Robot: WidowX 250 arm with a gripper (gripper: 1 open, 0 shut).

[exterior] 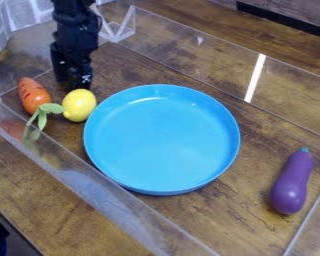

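Note:
My black gripper (72,68) hangs at the upper left of the camera view, low over the wood just behind an orange carrot (35,96) and a yellow lemon-like object (79,105). Its fingers are dark and small, and I see nothing clearly between them. The carrot's green leaves reach down toward the yellow object. A blue plate (160,183) fills the centre, and a purple eggplant (292,183) lies at the far right.
Clear plastic walls run along the left and front of the wooden surface (190,55). Bare wood lies behind the plate and between it and the eggplant.

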